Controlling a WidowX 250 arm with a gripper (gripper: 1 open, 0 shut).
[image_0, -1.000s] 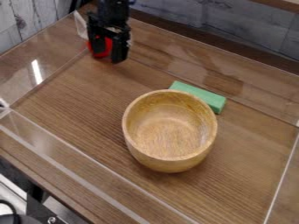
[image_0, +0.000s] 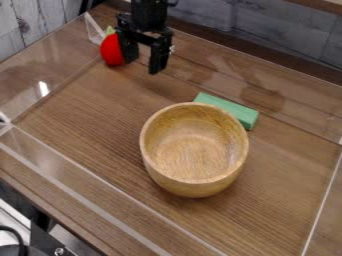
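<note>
My dark gripper (image_0: 144, 52) hangs at the top centre of the camera view, just right of a red round object (image_0: 112, 54). Its fingers are open. A light wooden bowl (image_0: 195, 150) stands at the lower centre, and a green block (image_0: 227, 110) lies beside it to the upper right.
A small pale object (image_0: 102, 31) is behind the red one, near the back left edge. The wooden table (image_0: 80, 130) is clear to the left and front of the bowl and at the back right.
My gripper has moved right, away from over the red object, which now shows more fully.
</note>
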